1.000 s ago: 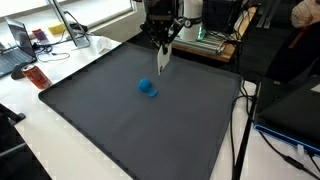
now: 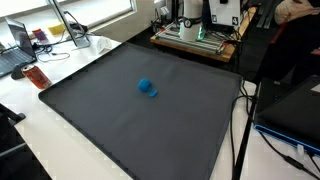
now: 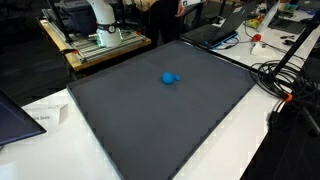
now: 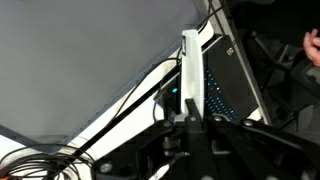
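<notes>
A long white object (image 4: 191, 75), like a strip or stick, extends out from my gripper in the wrist view; the fingers are shut on its near end. The blue ball-like object (image 2: 144, 85) lies on the dark grey mat with a small blue piece (image 2: 153, 93) close beside it. The same blue object (image 3: 168, 78) shows near the mat's far side in exterior view 2. Well away from it, the arm is mostly cut off at the top right of exterior view 1. Neither exterior view shows the fingertips clearly.
Most of the mat (image 2: 140, 125) is bare. Below the gripper, a dark laptop-like device (image 4: 228, 80) and loose cables lie beside the mat. A red can (image 2: 37, 77) stands at the left. Part of a person's hand (image 4: 312, 47) shows at the wrist view's right edge.
From near the blue object, my gripper has moved up and right with the white object, to the top edge of exterior view 1. The blue object has stayed in place.
</notes>
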